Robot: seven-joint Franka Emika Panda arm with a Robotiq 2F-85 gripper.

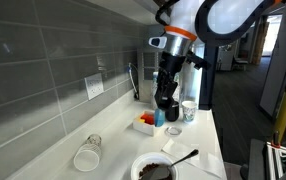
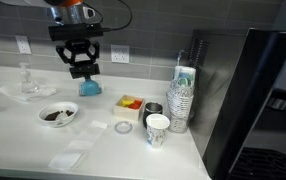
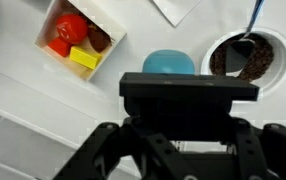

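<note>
A blue cup-like object [image 1: 160,117] hangs beneath my gripper [image 2: 85,76], which is shut on it. In the wrist view the blue object [image 3: 169,62] shows as a rounded shape just past the dark fingers [image 3: 188,92]; the exact contact is hidden there. A white bowl [image 3: 212,57] holding dark grains [image 3: 259,58] sits to the right in that view, with a metal spoon [image 3: 253,18] standing in it. The bowl [image 2: 70,107] appears below and left of the gripper in exterior view 2.
A box [image 3: 44,24] holds red, yellow and brown items. Around it stand a steel container [image 2: 152,111], a white patterned cup [image 2: 156,130] and stacked cups [image 2: 180,98]. White sheets [image 2: 80,142] lie at the front. A clear glass [image 1: 88,153] lies near the wall.
</note>
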